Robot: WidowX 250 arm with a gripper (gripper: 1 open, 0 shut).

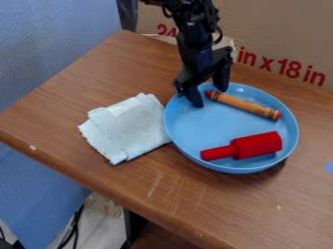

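My black gripper (pixel 204 89) is lowered at the upper left of a blue round plate (pixel 205 129), at the left, far end of an orange crayon-like cylinder (pixel 247 104); its fingers are open. A red cylinder with a narrower handle (pixel 256 145) lies in the lower part of the plate. A folded white cloth (pixel 120 126) lies on the wooden table left of the plate, touching it.
The wooden table (pixel 92 73) is clear at the upper left and lower right. A cardboard box (pixel 279 39) stands behind. Cables hang off the lower left edge.
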